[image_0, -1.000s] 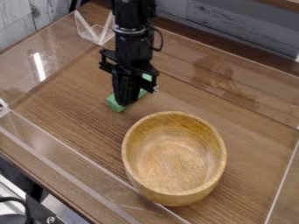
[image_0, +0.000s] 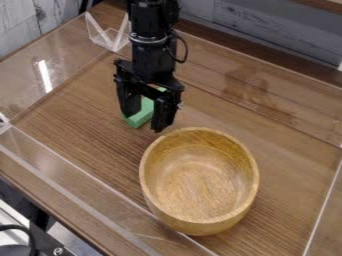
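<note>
My black gripper (image_0: 148, 104) hangs from the top of the view, low over a green object (image_0: 136, 117), with its fingers open around or just in front of it. The gripper hides part of the green object, so whether they touch is unclear. A large empty wooden bowl (image_0: 198, 180) sits in front and to the right of the gripper.
The wooden table (image_0: 267, 100) is mostly clear on the right and at the back left. A black cable lies at the lower left corner, and pale edges border the table.
The gripper has come down toward the viewer and opened its fingers, and now shows more of the green object between them. The bowl has not visibly moved.
</note>
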